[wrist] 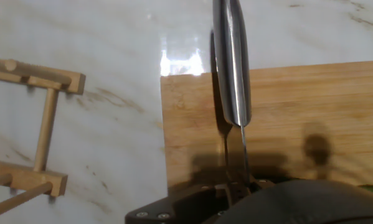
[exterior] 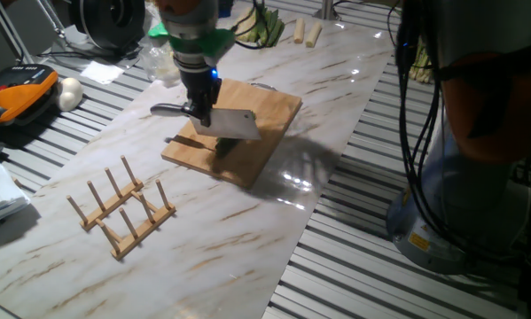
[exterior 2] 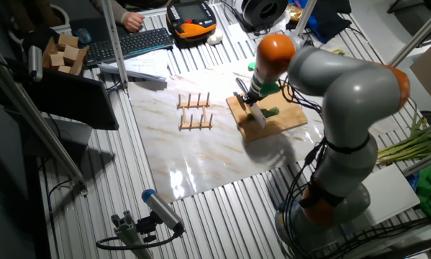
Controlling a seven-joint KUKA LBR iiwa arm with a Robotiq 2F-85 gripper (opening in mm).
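A cleaver with a broad steel blade (exterior: 231,124) and a shiny steel handle (exterior: 167,110) is held by my gripper (exterior: 203,115), which is shut on it. The blade stands on edge over the wooden cutting board (exterior: 270,115); whether its edge touches the board cannot be told. Green vegetable pieces (exterior 2: 273,112) lie on the board beside the blade, partly hidden by it in the first exterior view. In the wrist view the cleaver's metal handle (wrist: 233,62) points away from the fingers, while most of the blade is hidden.
A wooden peg rack (exterior: 128,213) stands on the marble-patterned sheet (exterior: 203,275) near the board. Green stalks (exterior: 267,28) and two pale pieces (exterior: 307,34) lie at the back. An orange-and-black device (exterior: 21,96) sits off to the left. The sheet's front part is clear.
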